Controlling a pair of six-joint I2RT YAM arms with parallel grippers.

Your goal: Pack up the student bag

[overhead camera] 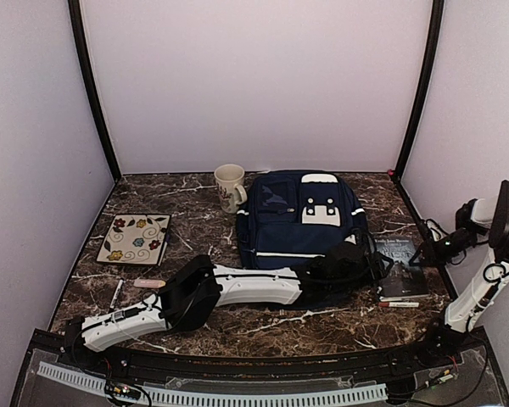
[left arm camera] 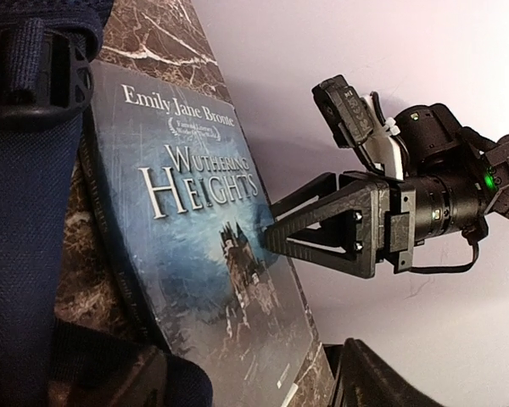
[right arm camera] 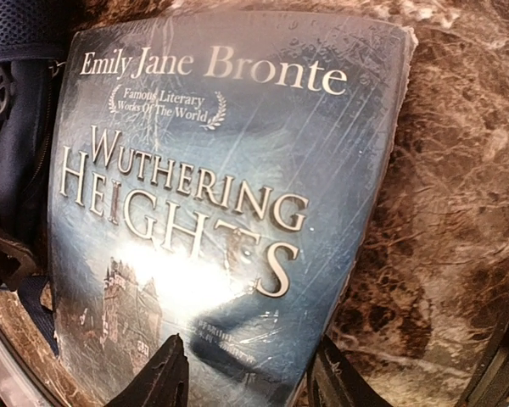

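The book "Wuthering Heights" (overhead camera: 395, 261) lies cover up on the table, right of the dark blue backpack (overhead camera: 301, 216). My left gripper (overhead camera: 380, 270) reaches across the bag's front to the book's left side; in its wrist view the fingers (left arm camera: 123, 381) stand apart, with the book (left arm camera: 195, 220) below. At the book's right edge is my right gripper (overhead camera: 419, 254), close to or touching it. Its fingers (right arm camera: 331, 377) are spread, and the book's right edge (right arm camera: 360, 229) runs down towards them. Neither gripper visibly grips the book. The left arm hides the bag's lower part.
Just in front of the book lies a pen (overhead camera: 399, 303). A mug (overhead camera: 230, 187) stands behind the bag's left side. At the left are a flowered square (overhead camera: 136, 239), a thin white stick (overhead camera: 116, 293) and a small pinkish block (overhead camera: 149, 282). The right wall is close to the book.
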